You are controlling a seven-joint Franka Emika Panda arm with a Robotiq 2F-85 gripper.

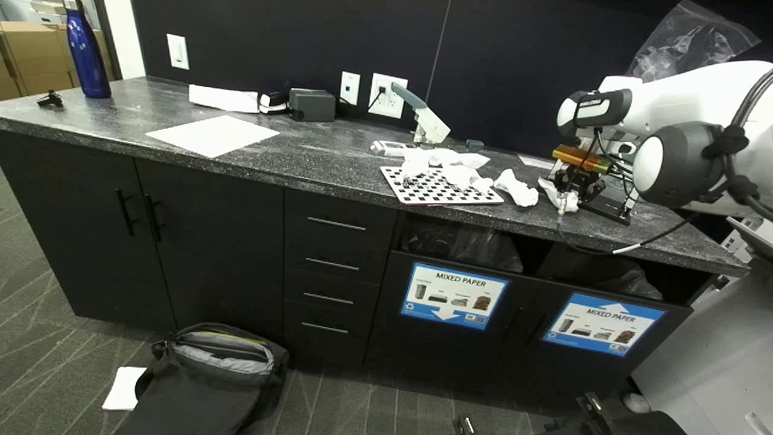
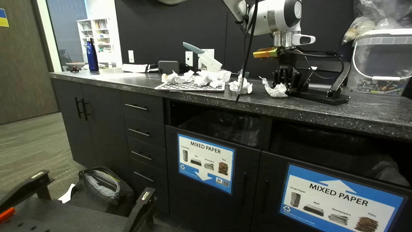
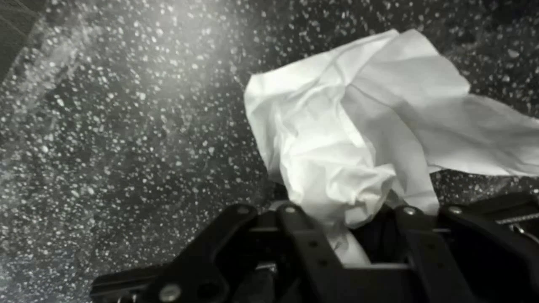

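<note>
A crumpled white paper [image 3: 323, 131] lies on the dark speckled counter, large in the wrist view. My gripper is low over its near end, with part of the paper between the two black fingers. The fingers stand part open, and a dark gap shows on the right, but the paper is held between them. In exterior view 2 the gripper [image 2: 285, 79] is down at counter height, just behind and right of that paper [image 2: 276, 91]. Its fingertips are partly hidden by the paper in exterior view 1.
Another crumpled paper [image 1: 516, 188] lies to the left, beside a white perforated board [image 1: 442, 190] carrying several more. A black stand [image 2: 324, 96] is close on the gripper's right, with a clear bucket [image 2: 380, 65] beyond. The counter's left side has free room.
</note>
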